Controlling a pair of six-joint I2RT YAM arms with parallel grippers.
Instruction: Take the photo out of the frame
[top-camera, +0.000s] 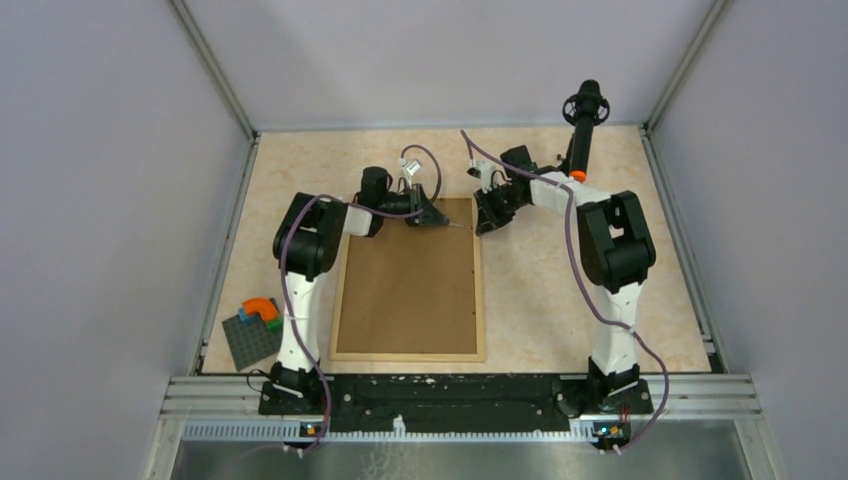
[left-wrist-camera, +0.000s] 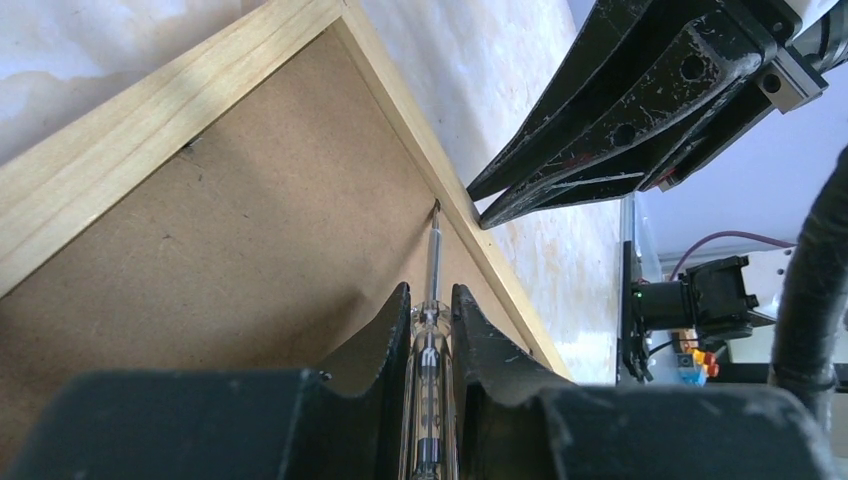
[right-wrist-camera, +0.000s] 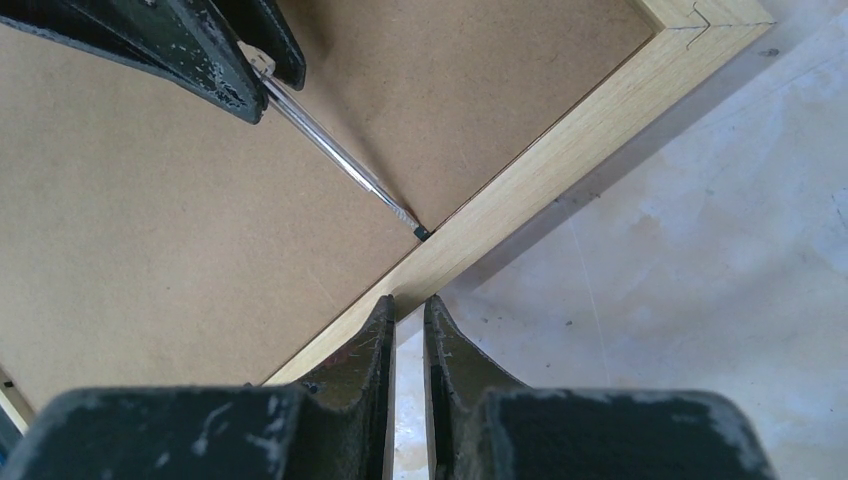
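Observation:
The wooden picture frame (top-camera: 480, 300) lies back-up on the table, its brown backing board (top-camera: 410, 290) still seated inside. My left gripper is shut on a screwdriver with a clear handle (left-wrist-camera: 428, 400). Its metal shaft (right-wrist-camera: 330, 145) slants across the board, and the tip meets a small dark tab (right-wrist-camera: 421, 233) at the inner edge of the right rail. On that rail's outer side, my right gripper is nearly closed, with the edge of the wood between its fingertips. Any photo is hidden beneath the board.
At the front left, a grey baseplate (top-camera: 251, 340) carries an orange curved piece (top-camera: 260, 308). A black stand with an orange ring (top-camera: 578, 175) is at the back right. Bare table shows right of the frame.

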